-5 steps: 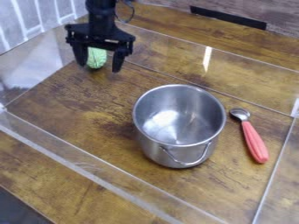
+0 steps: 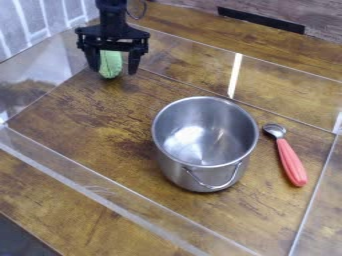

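My black gripper (image 2: 112, 58) is open over a pale green object (image 2: 110, 64) at the back left of the wooden surface, its fingers around or just above it; exact contact is hard to tell. A large steel pot (image 2: 205, 140) with a wire handle stands at the front right. To its right lies a scoop with a red handle (image 2: 291, 160).
Clear side walls edge the wooden table (image 2: 94, 130). A white strip (image 2: 235, 75) lies at the back right. The middle-left and back-right areas of the surface are otherwise clear.
My gripper has moved slightly back and left about the green object since a second ago. The pot and scoop stay put.
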